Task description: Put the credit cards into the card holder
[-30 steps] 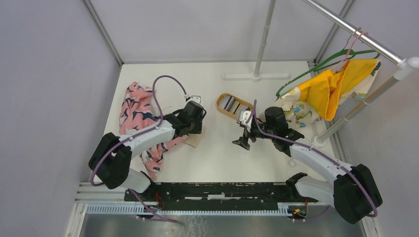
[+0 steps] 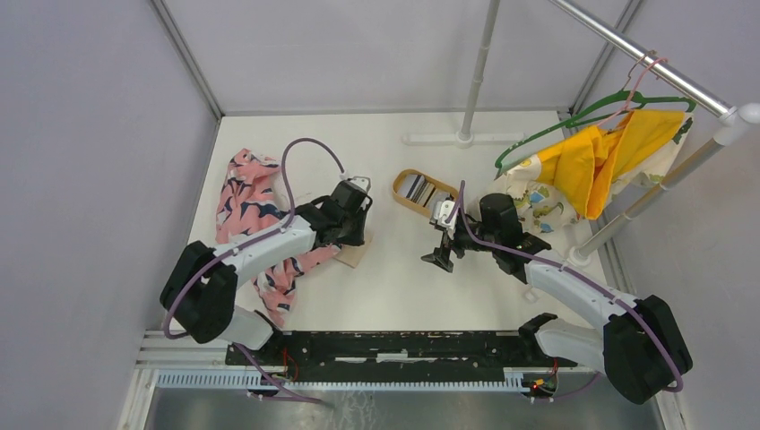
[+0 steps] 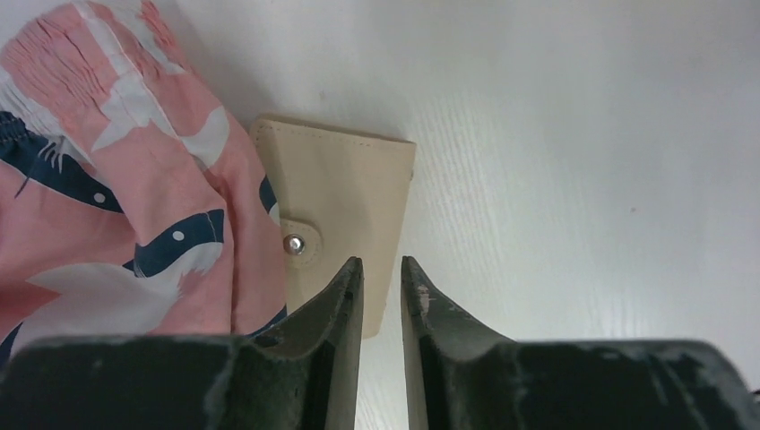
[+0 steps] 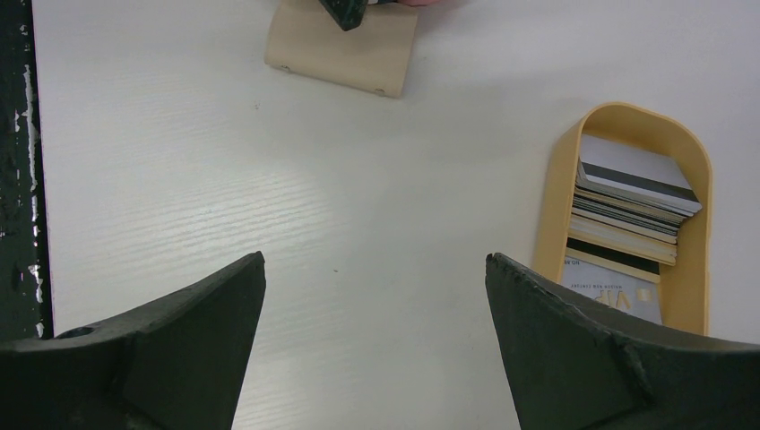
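A beige card holder with a snap tab lies flat beside pink patterned cloth; it also shows in the right wrist view (image 4: 341, 54). My left gripper is over the holder, shut to a narrow gap; nothing clearly shows between its fingertips. An orange tray (image 4: 695, 233) holds stacks of cards (image 4: 627, 206) at the upper middle of the table (image 2: 403, 296). My right gripper stands open just right of and below the tray in the top view, nothing visible between its fingers.
A white rack (image 2: 650, 197) with hangers and yellow clothing (image 2: 609, 166) stands on the right. The pink cloth covers much of the table's left. The front middle and back middle are fairly clear.
My left arm has shifted slightly from where it was a second ago. The right arm looks still.
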